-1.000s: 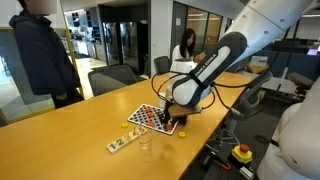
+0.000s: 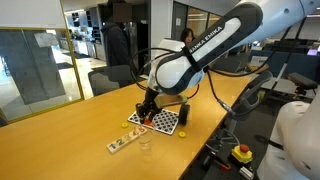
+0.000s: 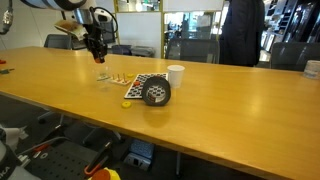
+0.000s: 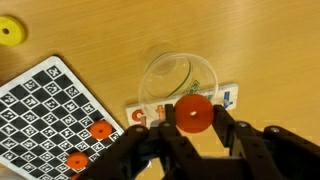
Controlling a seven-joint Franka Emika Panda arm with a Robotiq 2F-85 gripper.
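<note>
An orange disc (image 4: 194, 113) is pinched between the fingertips of my gripper, which is shut on it. In the wrist view the disc overlaps the near side of a clear glass (image 4: 178, 66) standing on the table. From the second exterior view, my gripper (image 3: 98, 60) hangs above the glass (image 3: 103, 75), apart from it. The checkered board (image 4: 42, 125) lies to the left in the wrist view. Two more orange discs (image 4: 101, 130) rest on it.
Close to the glass is a pale rack (image 2: 127, 139) with short pegs. Yellow discs (image 4: 11, 31) lie around the board. A black roll (image 3: 156, 92) and a white cup (image 3: 176, 77) stand beyond the board. The long wooden table (image 3: 250, 105) is largely clear elsewhere.
My gripper has risen from low over the board and swung left in the first exterior view, towards the glass, carrying the orange disc. The glass, rack and board have stayed put.
</note>
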